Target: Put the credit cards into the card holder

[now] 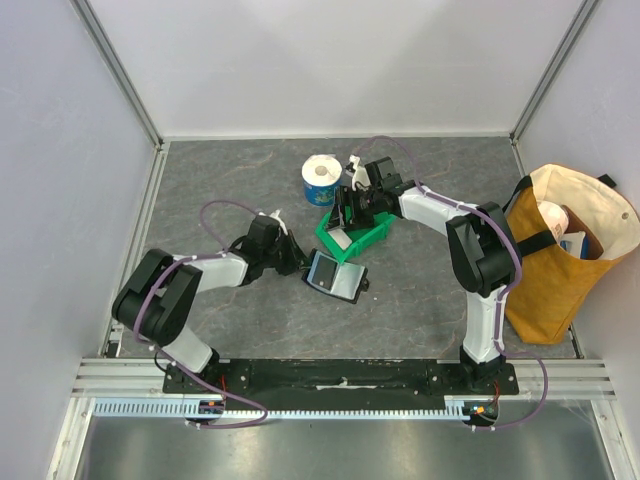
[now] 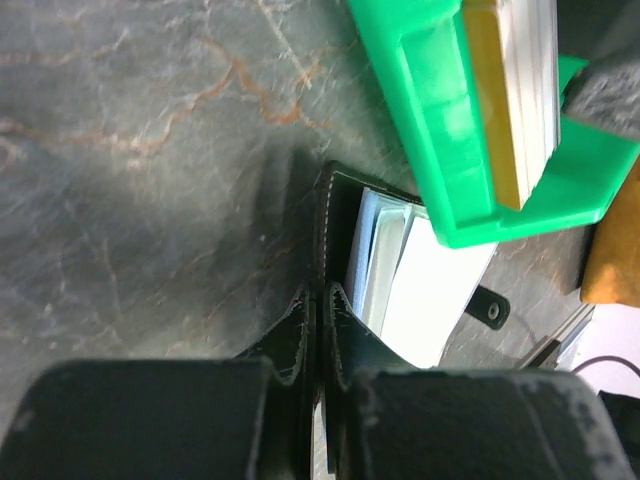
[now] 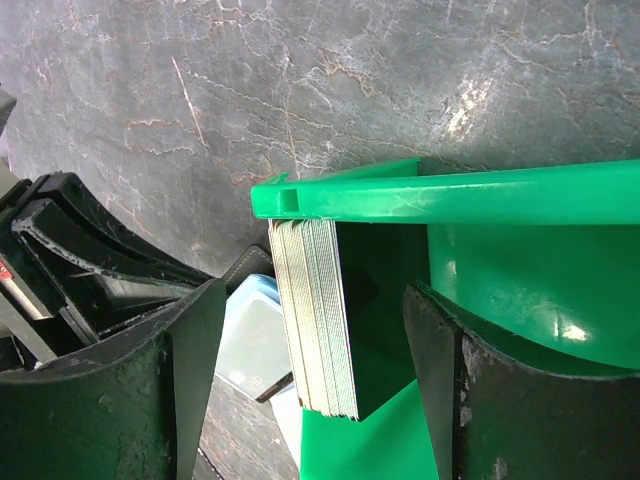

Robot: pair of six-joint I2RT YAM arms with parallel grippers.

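The card holder [image 1: 340, 279] lies unfolded on the table, dark-edged with clear sleeves inside. My left gripper is shut on its edge [image 2: 340, 205]; the fingertips cover the spot they pinch. A stack of cards [image 3: 315, 315] stands on edge in the green tray [image 3: 480, 197], just behind the holder. My right gripper is open above the tray, its fingers on either side of the stack with gaps between. In the left wrist view the same stack [image 2: 515, 100] shows a yellow outer card.
A blue-and-white roll [image 1: 322, 180] stands behind the tray. At the far right leans a yellow bag [image 1: 550, 270] with items inside. The table in front of the holder and to its right is clear.
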